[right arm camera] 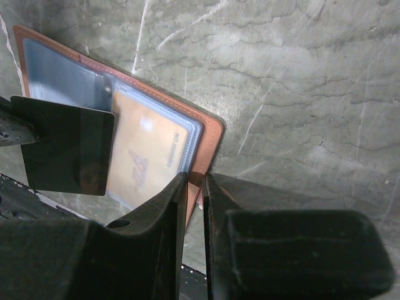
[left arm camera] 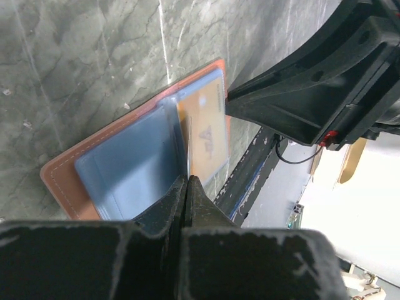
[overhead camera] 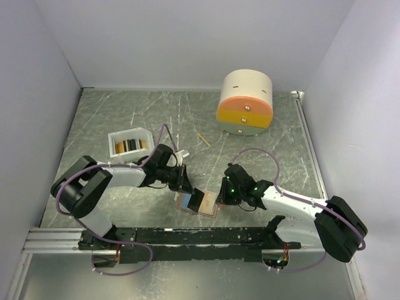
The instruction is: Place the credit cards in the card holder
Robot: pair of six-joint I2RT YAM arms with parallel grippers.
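Observation:
An open card holder with brown edges (right arm camera: 211, 134) lies flat on the marble table, blue sleeves (left arm camera: 125, 165) on one side and a beige card (right arm camera: 140, 150) in the other. My left gripper is shut on a black card, held over the holder's middle; in the left wrist view it shows only as a thin edge. My right gripper is at the holder's outer edge beside the beige card, its fingertips close together at the brown border.
A white tray (overhead camera: 112, 145) with more cards stands at the left. A small drawer cabinet (overhead camera: 244, 94) stands at the back right. A thin yellow object (overhead camera: 203, 139) lies on the table between them. The table's middle is otherwise clear.

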